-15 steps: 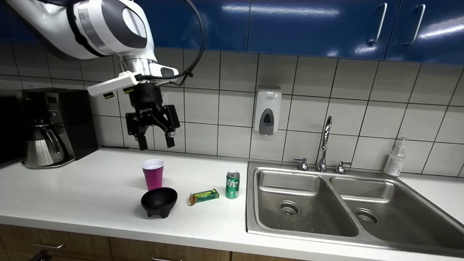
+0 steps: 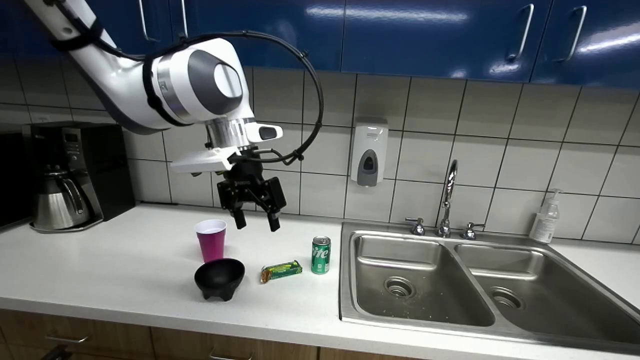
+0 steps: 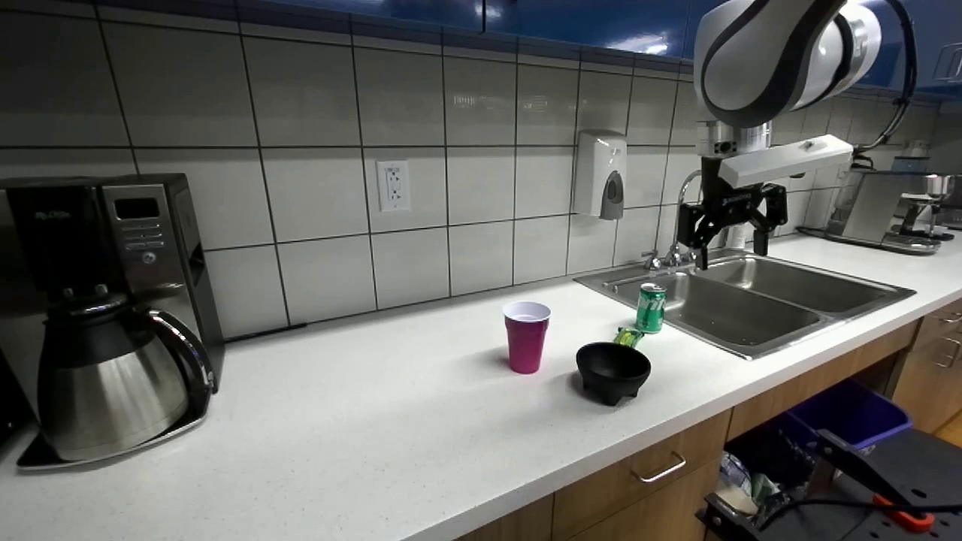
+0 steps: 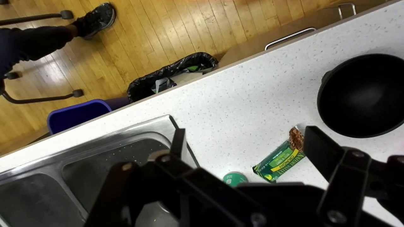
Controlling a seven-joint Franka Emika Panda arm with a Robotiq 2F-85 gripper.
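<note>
My gripper (image 2: 258, 225) hangs open above the counter, its two fingers apart and nothing between them. Below it lies a green granola bar wrapper (image 2: 282, 270) with a brown end. To the bar's right stands an upright green soda can (image 2: 321, 255). A black footed bowl (image 2: 219, 278) is left of the bar, and a magenta cup with a white inside (image 2: 211, 241) stands upright just behind that bowl. In the wrist view the granola bar (image 4: 281, 160) shows beside one finger, while the can's top (image 4: 234, 179) is partly hidden by the gripper.
A double steel sink (image 2: 414, 288) with a faucet (image 2: 447, 198) takes up the right side. At far left is a coffee maker (image 3: 108, 315). Blue cabinets (image 2: 432, 36) hang overhead. Much of the counter (image 3: 379, 406) left of the cup is bare.
The arm has moved to the right and lower in exterior view 1, bringing the open gripper closer to the counter. The objects on the counter have stayed where they were.
</note>
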